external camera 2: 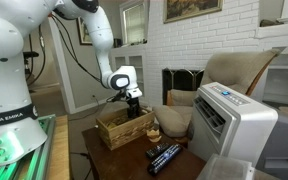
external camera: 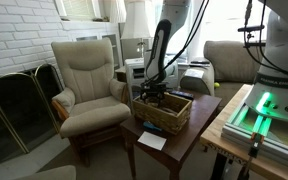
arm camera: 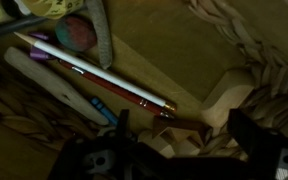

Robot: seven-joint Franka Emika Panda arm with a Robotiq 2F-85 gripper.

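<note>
A wicker basket (external camera: 172, 120) stands on the dark wooden table, and my gripper points down into it. The fingers are open, with a wide gap between the two dark fingers at the lower edge of the wrist view. In and just ahead of that gap lie pale wooden pieces (arm camera: 227, 95) and a reddish-brown block (arm camera: 179, 124). A white pencil (arm camera: 104, 70) and a dark red pencil (arm camera: 124, 92) run diagonally across the basket floor. Near the left finger is a blue stick (arm camera: 106, 112), partly hidden. The wrist view is dim.
Braided basket walls (arm camera: 229, 22) border the contents closely. Outside the basket, the table bears a dark object (external camera 2: 164, 158), a small wooden item (external camera 2: 152, 131) and white paper (external camera: 152, 140). A padded chair (external camera: 89, 80) stands beside the table.
</note>
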